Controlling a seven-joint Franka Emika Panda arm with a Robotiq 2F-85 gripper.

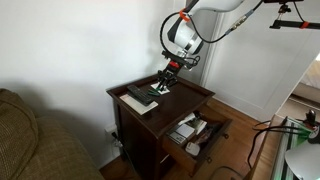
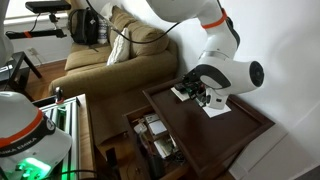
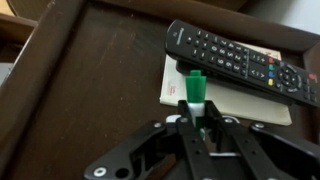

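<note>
My gripper is shut on a slim green and white object point(image 3: 196, 88), whose green end sticks out beyond the fingers. What it is exactly cannot be told. In the wrist view, a black remote control point(image 3: 243, 62) lies on a pale booklet or paper point(image 3: 225, 99), just past the held object. From the side, the gripper point(image 1: 165, 79) is over the dark cabinet top point(image 1: 185, 99), close to the remote; how high the held object is above the surface is unclear.
Below the top, a drawer stands open point(image 2: 150, 140) with several small items inside. A raised rim point(image 3: 40, 70) edges the cabinet top. A white sheet point(image 2: 215, 108) lies near the gripper. The right part of the top is bare. A sofa point(image 2: 125, 45) stands beyond.
</note>
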